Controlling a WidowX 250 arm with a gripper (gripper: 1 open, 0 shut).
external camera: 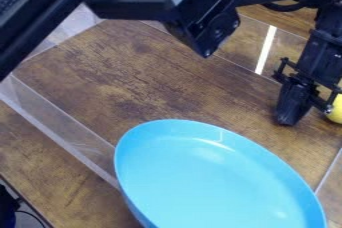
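Note:
My black gripper [294,102] points down at the right side of the view, its tip low over the wooden table beside a yellow round object [333,109], which is partly cut off by the right edge. I cannot see anything held between the fingers; the gripper looks shut. A large light blue oval bowl [214,177] fills the lower middle of the view.
The wooden table [120,82] is clear in the middle and left. Clear strips run along its left side, and a white strip [265,50] lies at the back right. Dark cables show at the lower left corner.

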